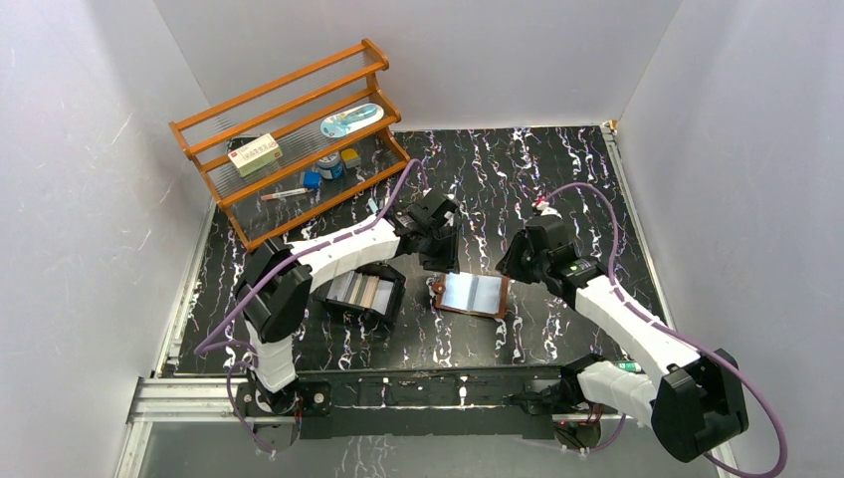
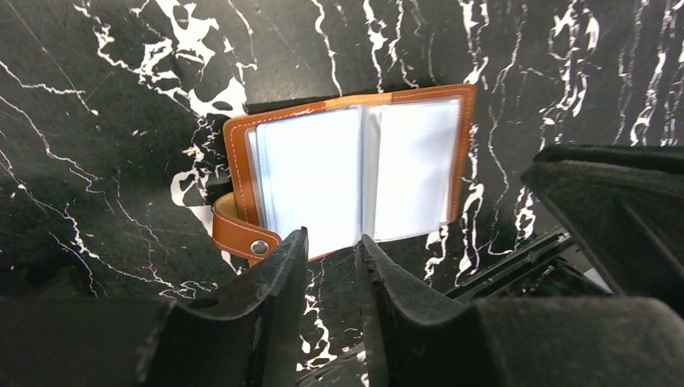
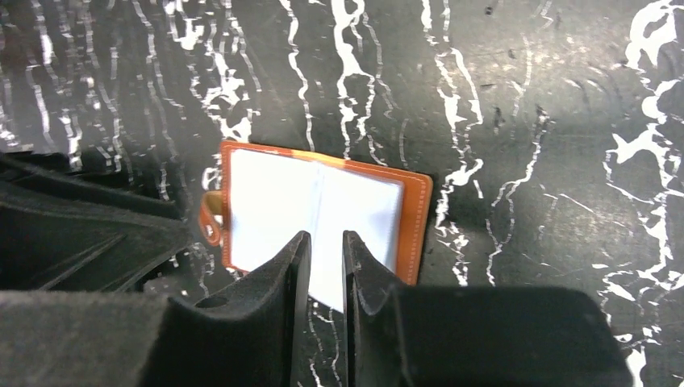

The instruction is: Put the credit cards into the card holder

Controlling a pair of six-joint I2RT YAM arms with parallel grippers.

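The brown card holder (image 1: 472,296) lies spread flat on the dark marbled table, its clear white sleeves (image 2: 314,173) facing up and its snap strap (image 2: 246,235) at the left. No card can be made out in the sleeves. Over the holder's left side, my left gripper is part open with an empty gap. My right gripper hangs by the right half, its fingers slightly apart and nothing between them. Several cards (image 1: 368,292) stand in a row inside a black box (image 1: 393,304), partly under my left arm.
A wooden rack (image 1: 289,144) stands at the back left, carrying a small carton (image 1: 255,154), a blister pack (image 1: 351,120) and small items. Open table lies behind the holder and at the far right. Both grippers are close together over the holder.
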